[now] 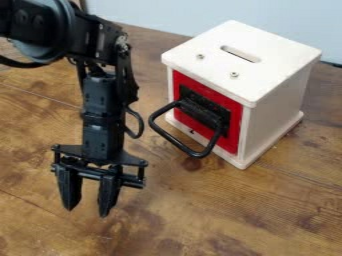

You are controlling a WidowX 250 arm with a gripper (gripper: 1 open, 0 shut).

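Note:
My black gripper (88,195) points down at the left of the view, low over the wooden table, its two fingers apart with nothing between them. To its right stands a white wooden box (267,113) with a slot and two screws on top. Its red front panel (229,139) carries a black insert and a black loop handle (197,152) that juts out toward my arm. The gripper is clear of the handle and the box.
The wooden table (227,215) is bare in the foreground and behind my arm. A pale wall runs along the back.

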